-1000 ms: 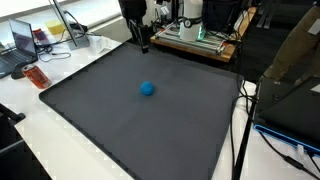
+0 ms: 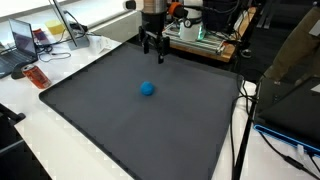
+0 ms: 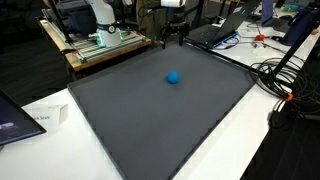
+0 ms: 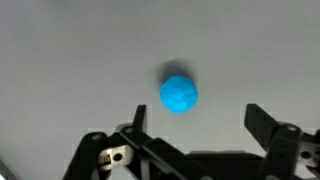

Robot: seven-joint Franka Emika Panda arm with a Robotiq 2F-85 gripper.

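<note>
On the dark grey mat sits a small round blue object [image 2: 147, 88], also visible near the mat's middle in the second exterior view as a blue ball-like thing [image 3: 173, 77]. From the wrist, the blue object [image 4: 179, 94] appears beyond the fingertips, roughly centred between them, with a soft shadow beside it. My gripper is open, and nothing is between its fingers. In the first exterior view the gripper [image 2: 153, 47] hangs above the mat's far part, behind the blue object and apart from it.
A red can [image 2: 36, 77] and a laptop [image 2: 24, 40] are at the left, off the mat [image 2: 120, 120]. Black cables [image 2: 240, 110] run along the right side. Around the blue object the mat is bare.
The gripper has moved to the right in the first exterior view and come lower. The blue object has stayed in place.
</note>
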